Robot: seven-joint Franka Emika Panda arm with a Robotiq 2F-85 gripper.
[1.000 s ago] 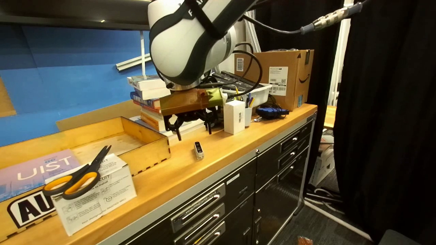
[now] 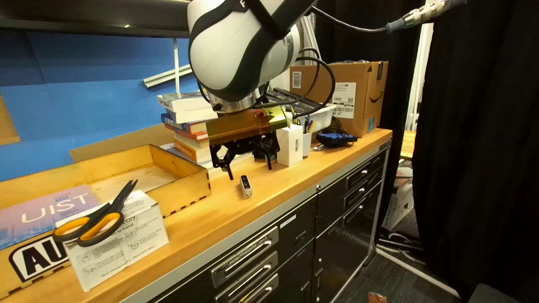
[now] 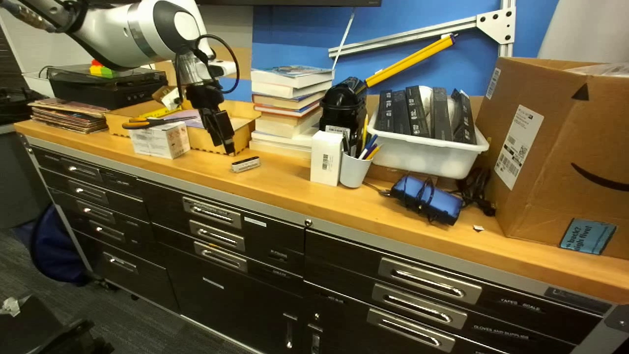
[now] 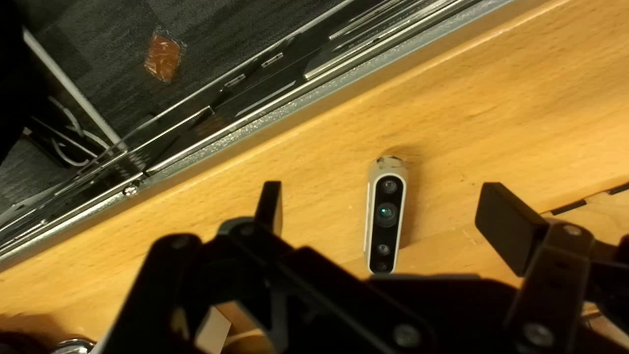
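A small silver camera bar (image 2: 245,186) with a black lens face lies on the wooden bench top. Above it hangs my gripper (image 2: 251,174), its fingers spread wide and nothing between them. Seen from the wrist, the camera bar (image 4: 386,215) lies below the gap between the two fingertips, its lenses facing up, clear of both fingers (image 4: 510,227). From the second exterior side, the camera bar (image 3: 245,164) rests just right of and below the downward-pointing gripper (image 3: 228,148).
Left of the camera bar are a wooden tray (image 2: 182,187) and a white carton (image 2: 121,242) bearing scissors (image 2: 101,222). Stacked books (image 2: 189,121), a white box (image 2: 290,145) and a pen cup (image 3: 355,170) stand to the back and right. The bench's front edge is close.
My gripper has shifted to the right in the first exterior view. It stays open, and the camera bar has not moved.
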